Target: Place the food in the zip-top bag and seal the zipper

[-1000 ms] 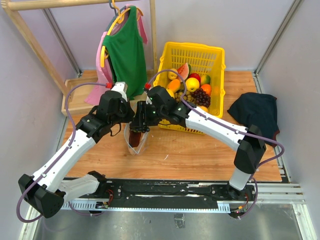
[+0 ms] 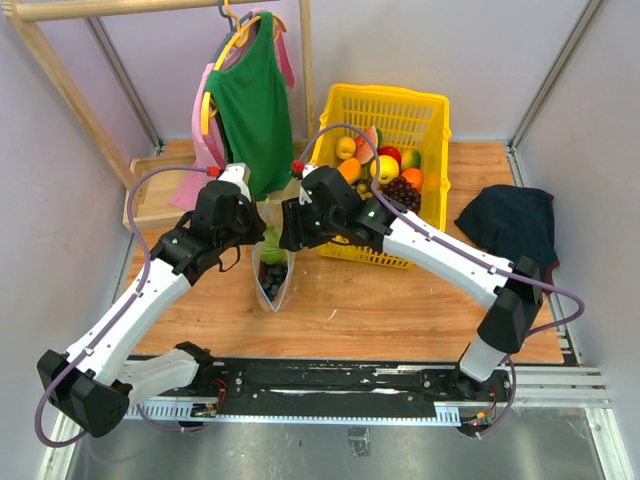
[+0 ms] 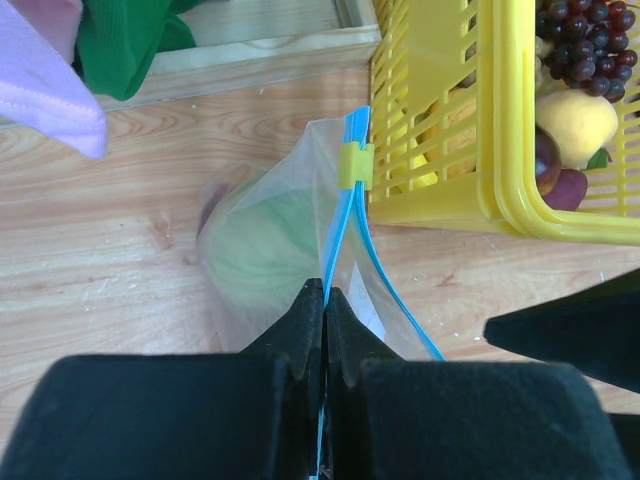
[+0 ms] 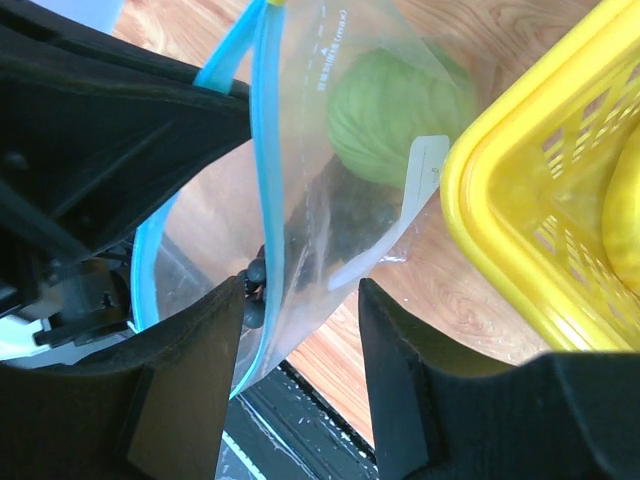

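The clear zip top bag stands upright on the table, its mouth edged by blue zipper strips, with a yellow slider at the far end. Inside are a round green vegetable and dark grapes lower toward the near side. My left gripper is shut on a blue strip of the bag's rim. Close to the bag's right side, my right gripper stands open. A blue rim strip passes by its left finger, and no food is between the fingers.
A yellow basket of mixed fruit sits close behind and right of the bag. Hanging clothes on a wooden rack are at the back left. Dark folded cloth lies at the right. The front-right table is clear.
The dark grapes were under my right gripper at the bag's mouth and now lie inside the bag. That gripper has opened and drawn off to the right. My left arm has stayed still.
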